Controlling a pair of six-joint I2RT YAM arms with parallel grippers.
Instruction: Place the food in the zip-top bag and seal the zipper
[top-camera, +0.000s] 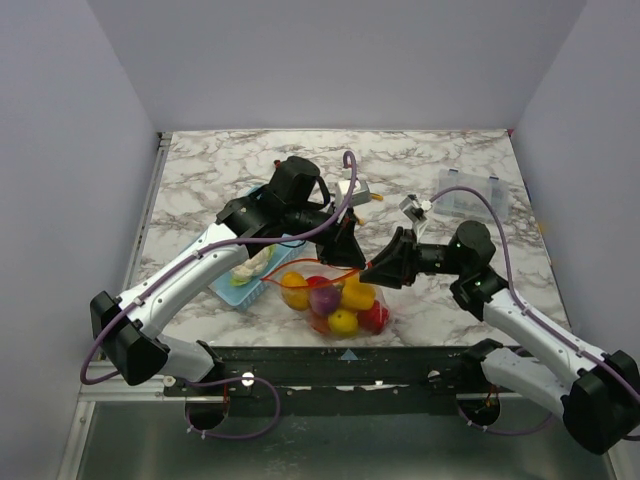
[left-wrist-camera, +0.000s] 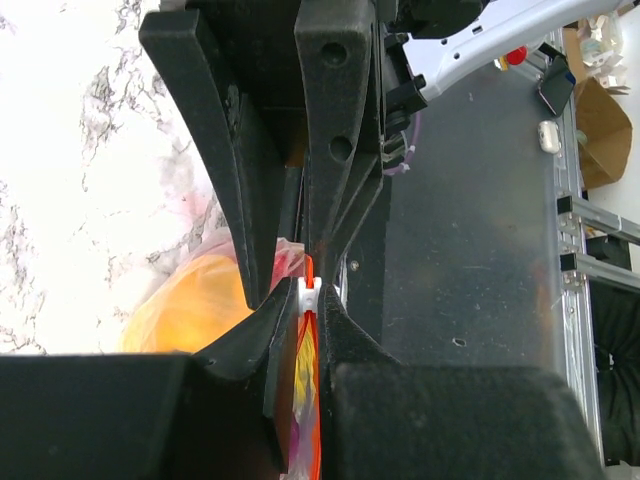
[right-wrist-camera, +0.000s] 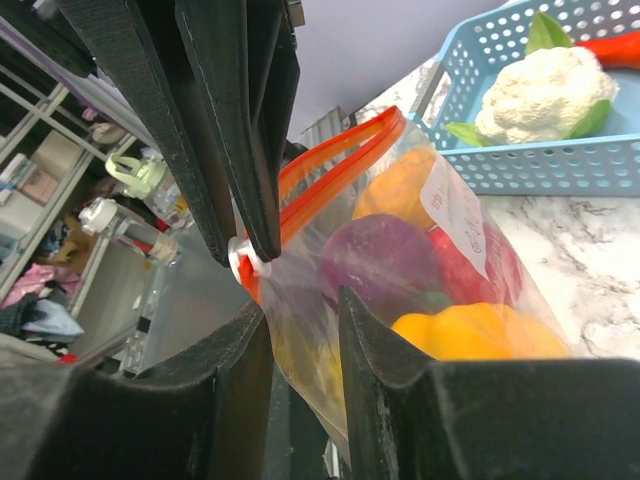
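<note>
The clear zip top bag stands with its orange-rimmed mouth gaping on the left side. Inside it are a purple food piece, an orange one, yellow ones and a red one. My left gripper is shut on the white zipper slider at the right end of the rim. Close beside it, my right gripper has parted fingers. The orange strip and bag film pass behind its fingertips, and nothing is pinched between them.
A blue basket with a cauliflower stands behind and left of the bag. An empty clear container lies at the back right. Both arms crowd together over the bag; the table's front edge is just before it.
</note>
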